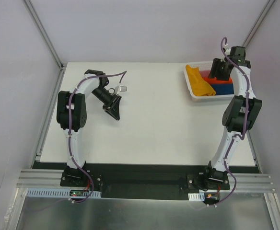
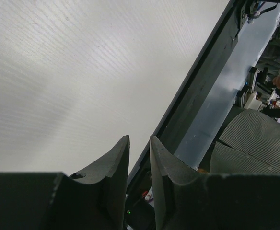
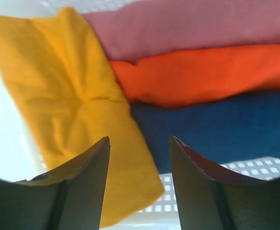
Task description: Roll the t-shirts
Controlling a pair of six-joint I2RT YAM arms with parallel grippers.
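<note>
A yellow shirt (image 1: 200, 82) (image 3: 77, 110) lies in the left end of a white basket (image 1: 197, 97) at the back right, beside pink (image 3: 188, 28), orange (image 3: 202, 76) and dark blue (image 3: 216, 129) shirts. My right gripper (image 1: 220, 72) hangs over the basket, fingers apart, nothing between them. My left gripper (image 1: 115, 110) is over bare table at the left, its fingertips a short gap apart and empty.
The white table (image 1: 149, 124) is clear apart from the basket. Its dark front edge (image 1: 145, 168) shows along the bottom; walls stand at both sides and behind.
</note>
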